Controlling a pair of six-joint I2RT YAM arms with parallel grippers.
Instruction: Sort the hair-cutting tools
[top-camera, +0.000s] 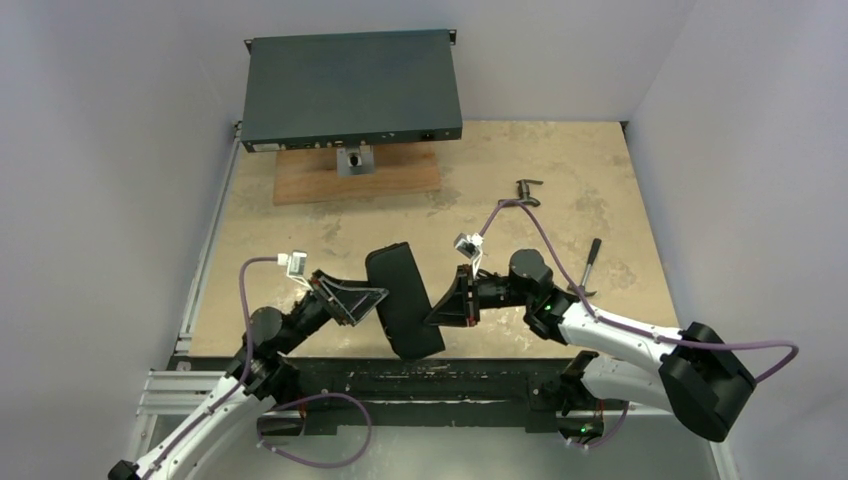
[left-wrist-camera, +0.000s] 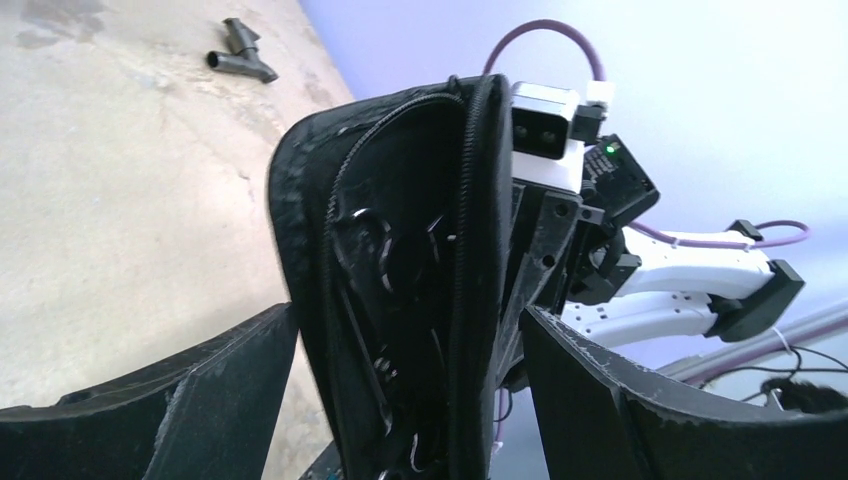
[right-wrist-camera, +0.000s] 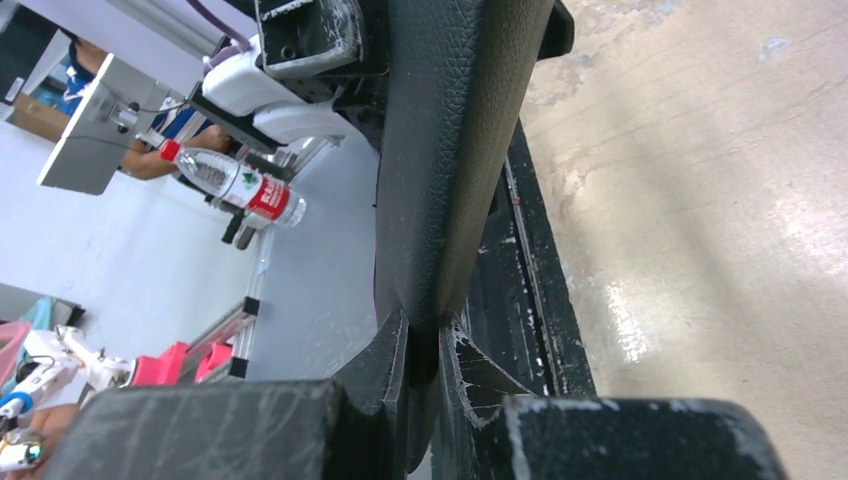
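Note:
A black zippered pouch (top-camera: 403, 300) is held up above the front of the table, its zip parted in the left wrist view, with metal tools (left-wrist-camera: 385, 260) partly visible inside. My right gripper is shut on the pouch, which rises from between its fingertips in the right wrist view. My left gripper (top-camera: 360, 305) stands open at the pouch's other side; in the left wrist view its two fingers (left-wrist-camera: 200, 410) flank the pouch.
A tap (top-camera: 523, 195) and a hammer (top-camera: 591, 262) lie on the right of the table. A dark flat box (top-camera: 350, 85) on a wooden board (top-camera: 300, 185) fills the back left. The middle behind the pouch is clear.

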